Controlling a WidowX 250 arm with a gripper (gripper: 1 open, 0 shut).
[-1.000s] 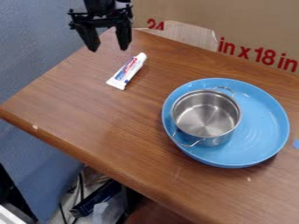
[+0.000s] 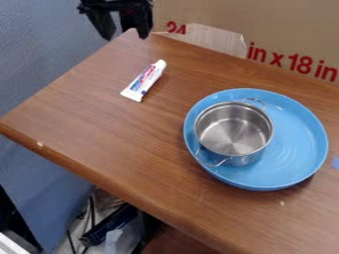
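Note:
My black gripper (image 2: 125,27) hangs at the top left of the view, above the far-left corner of the table, its fingers apart with nothing seen between them. Below it a white toothpaste tube (image 2: 145,81) lies on the wooden table (image 2: 93,124). To the right, a steel pot (image 2: 233,130) sits on a blue plate (image 2: 291,159).
A cardboard box (image 2: 284,40) stands along the back edge, with a cardboard flap (image 2: 199,38) beside it. The table's left half is clear around the tube. Beyond the front edge, cables and other items lie below.
The gripper has moved up toward the top edge of the view. The tube, pot and plate are unmoved.

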